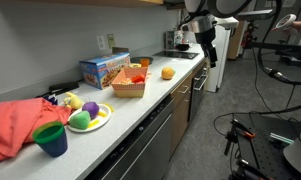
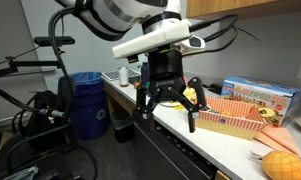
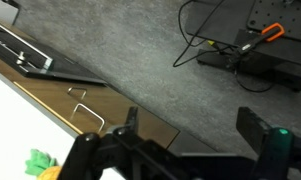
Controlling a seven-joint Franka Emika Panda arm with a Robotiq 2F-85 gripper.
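My gripper (image 2: 171, 114) is open, its two dark fingers well apart and nothing between them. It hangs in front of the counter, over the floor side. In the wrist view the gap between the fingertips shows grey floor and part of a brown drawer front. An orange toy pineapple (image 1: 168, 73) rests on the counter (image 1: 115, 133); its green top (image 3: 38, 162) appears at the lower left of the wrist view. Farther along stands an orange basket (image 1: 130, 88) with items inside. A white plate (image 1: 102, 122) holds several toy fruits and vegetables.
A green cup (image 1: 52, 140) and a red cloth (image 1: 18, 130) occupy the counter's near end. A colourful box (image 1: 103, 70) stands against the wall. Drawer fronts with handles (image 3: 88, 112) line the counter; cables and a tool (image 3: 262, 38) lie at the wrist view's upper right.
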